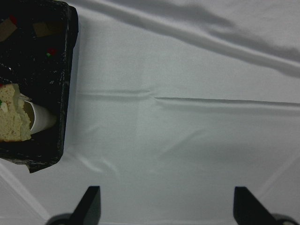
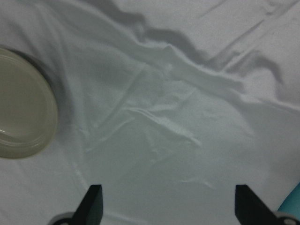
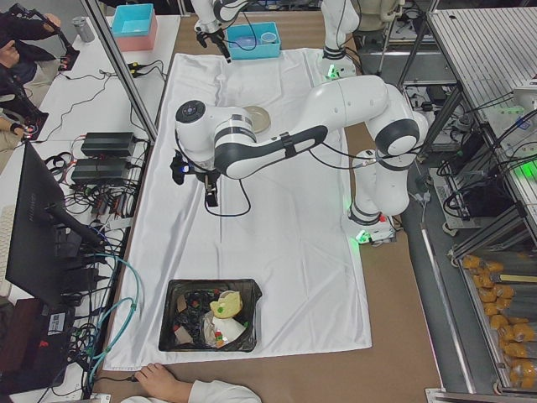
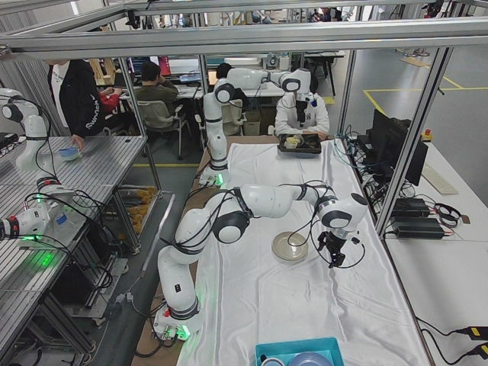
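Note:
A black bin (image 3: 177, 336) holding bread (image 1: 11, 117), a white cup (image 1: 44, 117) and scraps sits at one end of the white cloth. My left gripper hangs over bare cloth beside this bin, its fingers wide apart with nothing between them. A beige plate (image 2: 21, 108) rests on the cloth at the left of the right wrist view. My right gripper is open above empty cloth beside the plate.
A blue tub (image 4: 297, 347) with dishes lies at the cloth's other end. A monitor and cables line one long side, metal frames the other. A person's hand (image 3: 155, 378) rests near the bin. Much of the cloth is clear.

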